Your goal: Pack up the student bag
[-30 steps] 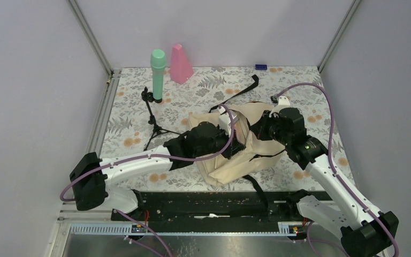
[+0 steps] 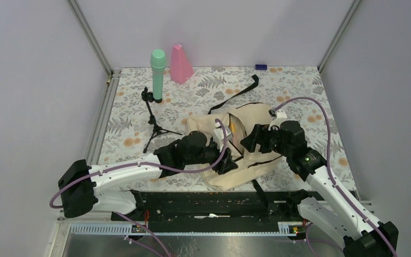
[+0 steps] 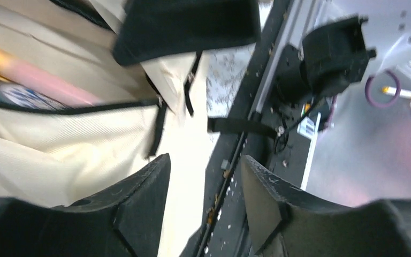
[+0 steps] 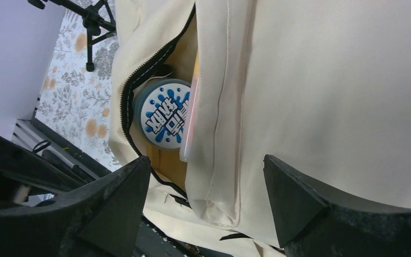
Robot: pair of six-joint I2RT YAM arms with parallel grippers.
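Note:
A cream cloth bag (image 2: 233, 174) lies on the table with its zipped mouth part open. Inside it, the right wrist view shows a round container with a blue-and-white lid (image 4: 166, 114) beside a pink and yellow item (image 4: 191, 115). Above the bag's front left, my left gripper (image 2: 226, 167) has its fingers apart; in the left wrist view the left gripper has nothing between them. Over the bag's right panel, my right gripper (image 2: 251, 140) stands open, and no object shows between the fingers of the right gripper except bag cloth beyond.
A green bottle-like item (image 2: 158, 75) and a pink wedge-shaped object (image 2: 180, 65) stand at the back left. A small black tripod (image 2: 153, 120) is left of the bag. A dark blue block (image 2: 260, 67) lies at the back edge. The table's right back is clear.
My left gripper has moved down and left toward the bag's front, its fingers now apart. The right gripper, shut-looking a second ago, has opened and shifted slightly; the bag's mouth looks wider.

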